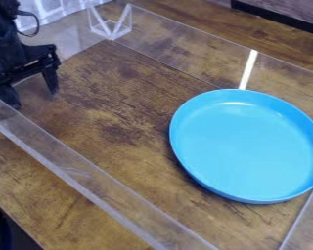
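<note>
My black gripper (26, 90) is at the left edge of the camera view, low over the wooden table (113, 117) beside a clear plastic strip. Much of it is cut off by the frame, and I cannot tell whether it is open or shut. A large light blue round tray (245, 142) lies on the right side of the table, well apart from the gripper.
Clear plastic strips (81, 181) border the workspace, with a small clear bracket (110, 21) at the back. A white strip (248, 68) lies behind the tray. The middle of the table is bare.
</note>
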